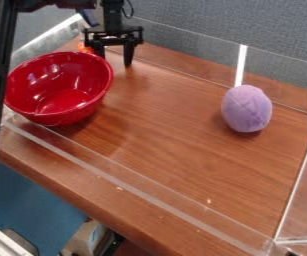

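Observation:
At the back left of the table, the black gripper (113,42) is low over the wooden surface, behind a red bowl (58,90). Something orange (84,46) shows beside the gripper, partly hidden by it and the bowl; I cannot tell whether it is held. A purple fuzzy ball-like object (247,108) rests on the right side of the table.
The middle and front of the wooden table (169,150) are clear. Clear plastic edging runs along its front and right sides, and grey walls (203,25) stand behind. Below the front left edge is a blue floor with a box.

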